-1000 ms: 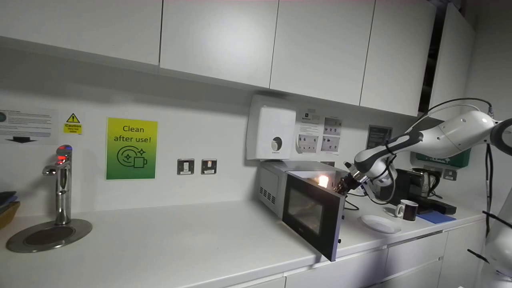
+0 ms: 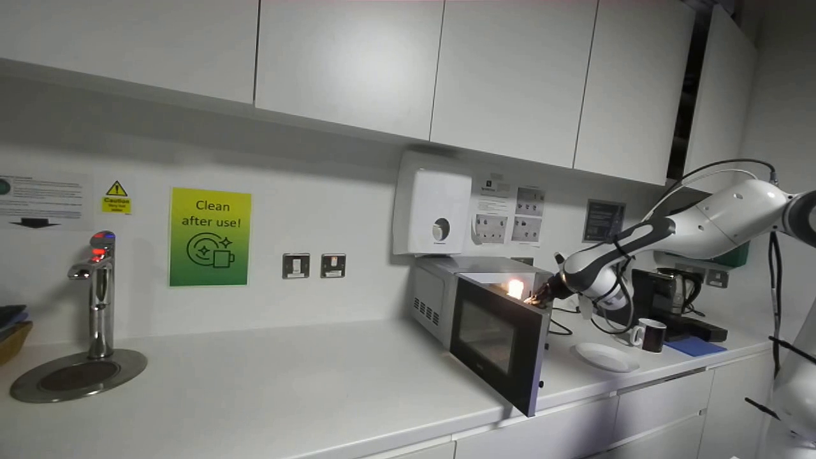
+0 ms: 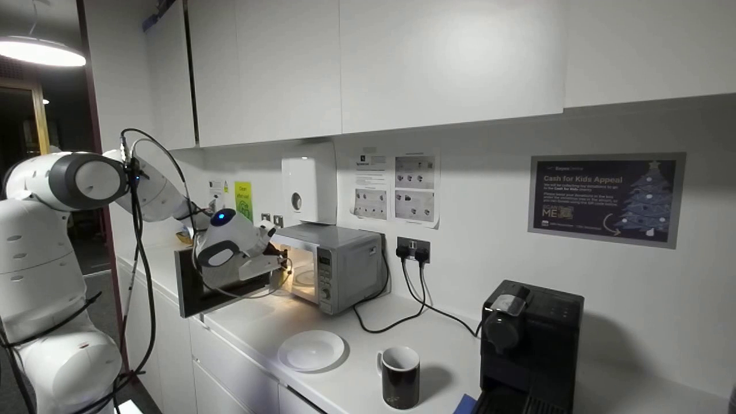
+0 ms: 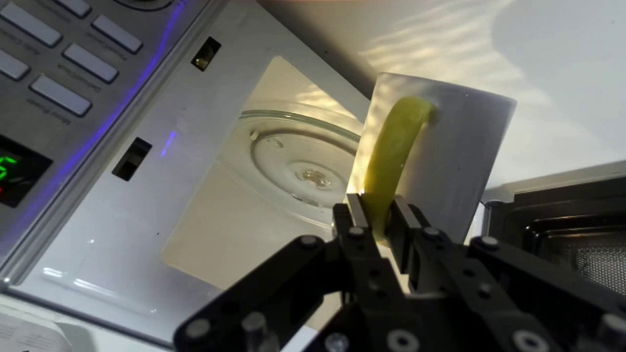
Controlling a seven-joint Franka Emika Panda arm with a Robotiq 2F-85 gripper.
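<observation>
In the wrist view my gripper is shut on a curved yellow-green piece [image 4: 396, 141], which sticks out beyond the fingertips. Behind it is a pale, rounded mug; the two are joined, the piece being its handle. The microwave [image 3: 355, 259] is open and lit inside, and its glass turntable [image 4: 314, 176] shows no food on it. My gripper [image 3: 284, 261] is at the front of the microwave's opening. From the other side, the dark microwave door [image 2: 489, 344] stands swung outward, with the gripper [image 2: 535, 298] just behind its upper edge.
On the counter right of the microwave are a white plate [image 3: 311, 351], a dark mug [image 3: 400, 378] and a black coffee machine [image 3: 535, 338]. Cables [image 3: 441, 310] run along the wall. Left of the microwave, the counter [image 2: 291, 390] is clear as far as the tap [image 2: 101, 306].
The arm's wrist has moved slightly left and down, closer to the microwave. The door, plate and mug stay where they were.
</observation>
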